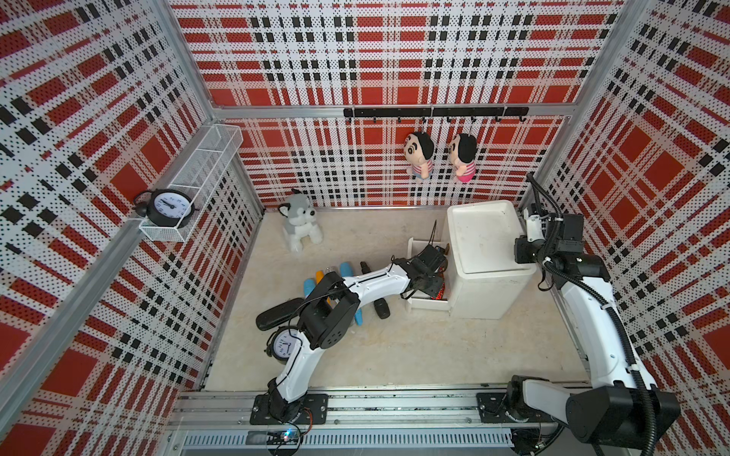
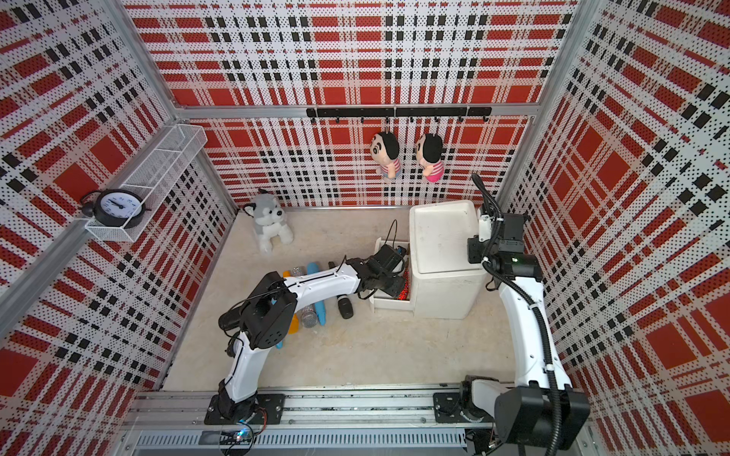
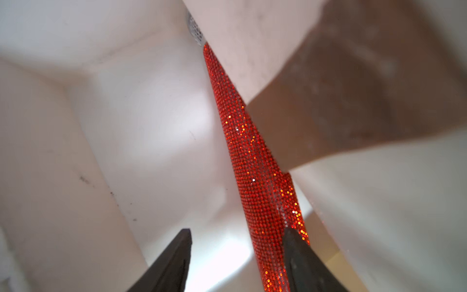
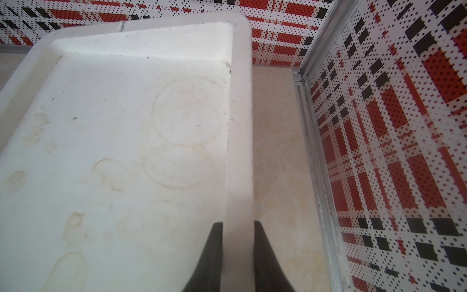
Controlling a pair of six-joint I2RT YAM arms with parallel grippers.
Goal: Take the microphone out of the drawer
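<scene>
A microphone with a red glittering handle (image 3: 253, 194) lies in the open white drawer (image 1: 427, 304). In the left wrist view, a bit of grey mesh (image 3: 195, 30) shows at its far end; a blurred white surface with a brown patch hides part of its side. Over the drawer, my left gripper is open; the handle's near part appears in the gap, close to the right-hand finger (image 3: 302, 265), and I see no grip on it. My right gripper is shut on the top rim (image 4: 239, 160) of the white cabinet (image 1: 486, 292).
Left of the drawer lie a dark microphone-shaped object (image 1: 381, 307), blue items (image 1: 357, 314) and a black clock (image 1: 284, 345). A grey plush dog (image 1: 302, 222) sits at the back left. Tabletop is free in front of the cabinet.
</scene>
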